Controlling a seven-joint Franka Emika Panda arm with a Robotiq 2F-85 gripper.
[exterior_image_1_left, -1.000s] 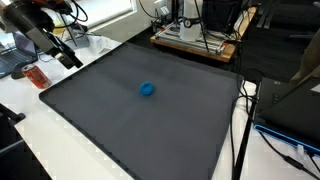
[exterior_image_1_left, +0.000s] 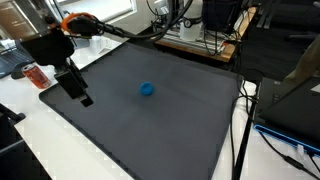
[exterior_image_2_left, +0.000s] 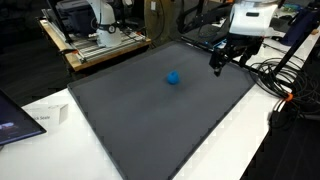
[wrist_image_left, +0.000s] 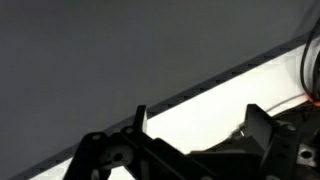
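A small round blue object (exterior_image_1_left: 147, 88) lies on the dark grey mat (exterior_image_1_left: 150, 130), and the second exterior view has this blue object (exterior_image_2_left: 172, 77) toward the mat's far side. My gripper (exterior_image_1_left: 80, 94) hangs over the mat's left part in the first exterior view, well apart from the blue object. The wrist view has the gripper open, its two dark fingers set wide. Between them only the mat's edge and white table show, and the blue object is out of that view.
A red-and-white can (exterior_image_1_left: 37, 76) stands by the mat's left corner. Black cables (exterior_image_2_left: 285, 85) lie coiled beside the mat. A wooden-edged platform (exterior_image_1_left: 200, 45) with white items is at the back. Most of the mat is bare.
In the first exterior view, the gripper has moved right and toward the camera, over the mat. The blue object stays where it was.
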